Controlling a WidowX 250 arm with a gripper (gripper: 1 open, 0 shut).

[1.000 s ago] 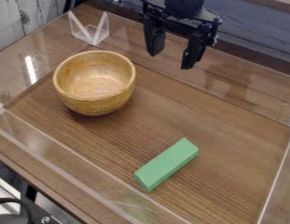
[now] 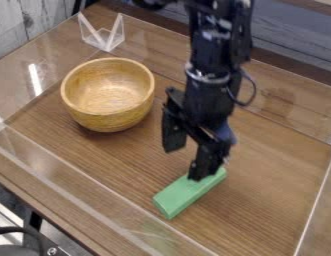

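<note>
My black gripper (image 2: 195, 160) hangs low over the middle of the wooden table, pointing down with its fingers open, just above and behind a green rectangular block (image 2: 189, 192). The block lies diagonally on the front part of the table. Whether the fingers touch it I cannot tell.
A yellow bowl (image 2: 108, 90) stands at the left, beside the arm. A clear plastic stand (image 2: 104, 32) is at the back left. The right side and front left of the table are free.
The arm has come down and forward from the back of the table toward the green block. The block and bowl have not moved.
</note>
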